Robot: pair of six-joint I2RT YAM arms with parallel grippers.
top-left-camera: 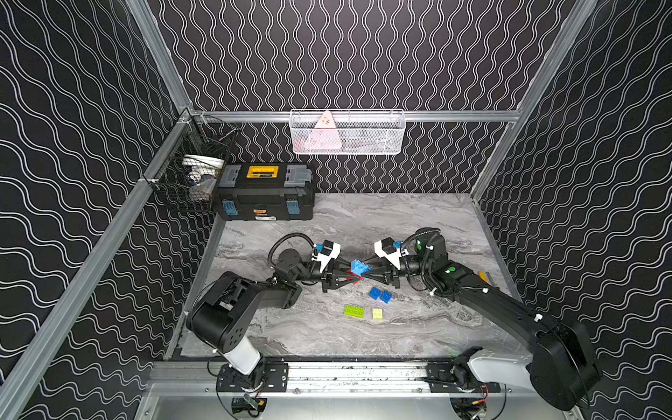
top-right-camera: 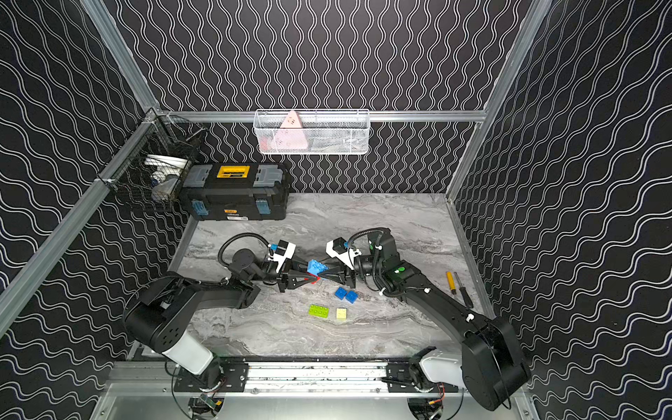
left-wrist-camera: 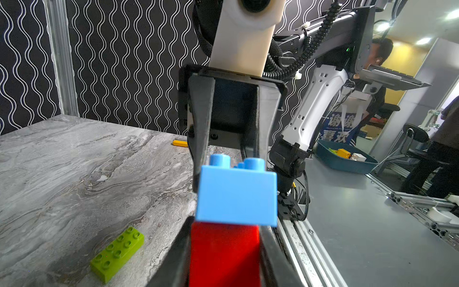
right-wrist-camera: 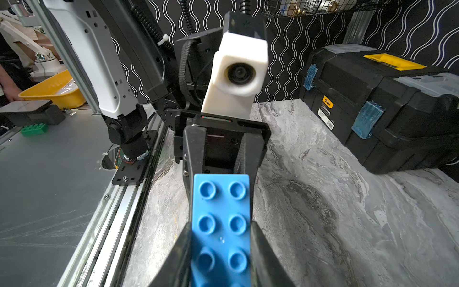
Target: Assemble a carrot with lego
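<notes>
My two grippers meet over the table. A light blue brick (left-wrist-camera: 236,193) (right-wrist-camera: 221,229) sits directly on a red brick (left-wrist-camera: 224,253). My left gripper (top-left-camera: 350,274) is shut on the red brick, while my right gripper (top-right-camera: 322,269) is shut on the light blue one. On the table below lie two dark blue bricks (top-left-camera: 380,295), a green brick (top-left-camera: 353,310) (left-wrist-camera: 117,253) and a pale yellow brick (top-left-camera: 377,313).
A black toolbox (top-left-camera: 266,192) stands at the back left. Yellow- and black-handled tools (top-right-camera: 458,287) lie at the right edge. A white wire basket (top-left-camera: 347,133) hangs on the back wall. The back right of the table is clear.
</notes>
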